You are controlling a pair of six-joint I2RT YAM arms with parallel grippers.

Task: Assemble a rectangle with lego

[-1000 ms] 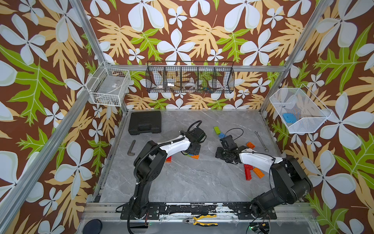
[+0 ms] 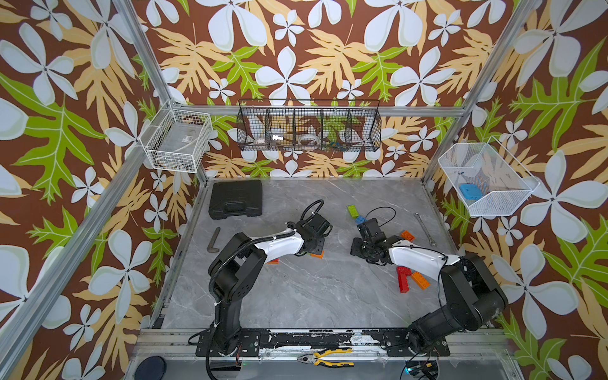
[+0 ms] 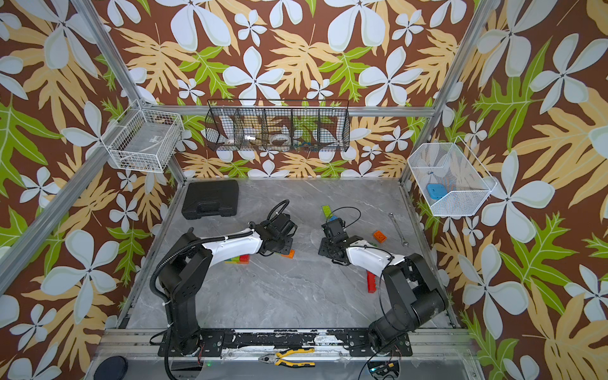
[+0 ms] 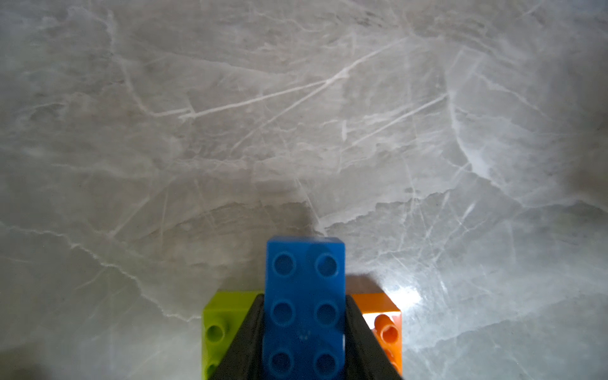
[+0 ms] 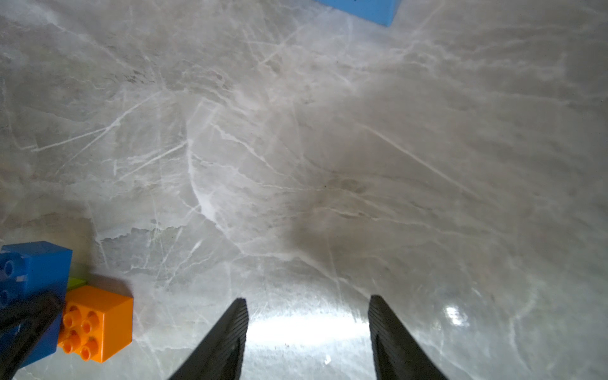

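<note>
In the left wrist view, a dark blue brick (image 4: 304, 307) stands between the fingers of my left gripper, which press close along both its sides. A lime green brick (image 4: 223, 326) shows to its left and an orange brick (image 4: 385, 323) to its right, both lower than the blue one's top. Whether their studs are joined is hidden. From the right wrist view, the same blue brick (image 5: 47, 272) rises beside the orange brick (image 5: 104, 319). My right gripper stands open above bare table, its fingers apart and empty.
A red brick (image 3: 243, 258) lies left of the left gripper. Beyond the right gripper are a green brick (image 2: 352, 211) and a lighter blue brick (image 2: 359, 219). Red (image 2: 402, 280) and orange (image 2: 420, 280) bricks lie by the right arm. A wrench (image 2: 425, 229) lies far right.
My left arm has shifted slightly left, and less of the bricks beneath its gripper shows from above. The right arm has stayed almost still.
</note>
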